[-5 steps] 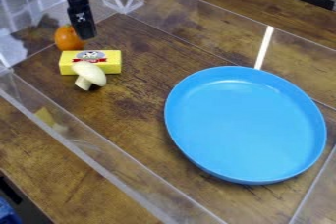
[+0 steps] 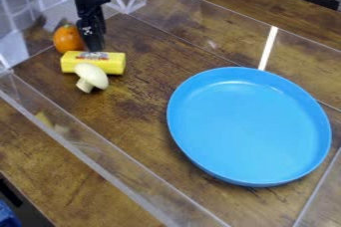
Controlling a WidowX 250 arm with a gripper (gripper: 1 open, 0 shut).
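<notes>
My black gripper point(image 2: 94, 34) reaches down from the top left, low between an orange fruit point(image 2: 67, 38) and a yellow box point(image 2: 94, 64); its fingertips are small and dark, and the view barely shows their spread. A pale mushroom-shaped object point(image 2: 91, 78) lies against the box's front side. A large blue plate point(image 2: 248, 126) sits on the right of the wooden table.
Clear plastic walls or edges run along the left and far side of the wooden surface point(image 2: 160, 42). A white strip point(image 2: 268, 50) lies behind the plate. The middle of the table is clear.
My gripper has come down lower, toward the fruit and box. The yellow box looks turned, its printed face less visible.
</notes>
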